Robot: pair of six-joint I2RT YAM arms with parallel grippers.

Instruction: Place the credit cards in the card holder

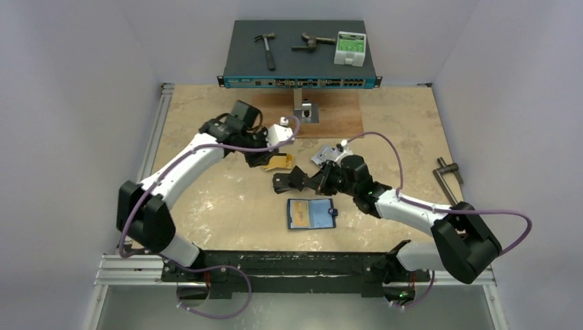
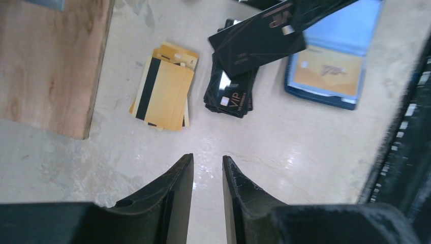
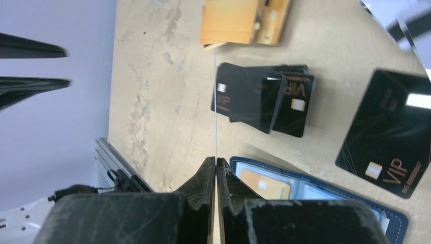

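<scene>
My right gripper [image 1: 316, 184] is shut on a black card [image 2: 259, 38], tilted above the black card pile [image 2: 231, 94]. The right wrist view shows this held card [image 3: 215, 101] edge-on, as a thin line. Over the gold card stack [image 1: 280, 162], my left gripper stands part open, with nothing between its fingers. The blue card holder [image 1: 321, 214] lies open near the table's front; a gold card [image 1: 300, 213] sits in its left pocket, and the right side looks bare. Another black card [image 3: 389, 132] lies to the right of the pile.
White cards [image 3: 401, 23] lie beyond the right gripper. A wooden board [image 1: 344, 113] with a metal stand [image 1: 306, 112] is at the back, under a dark rack unit [image 1: 299, 51]. Hammers [image 1: 447, 175] lie at the right edge. The table's front left is clear.
</scene>
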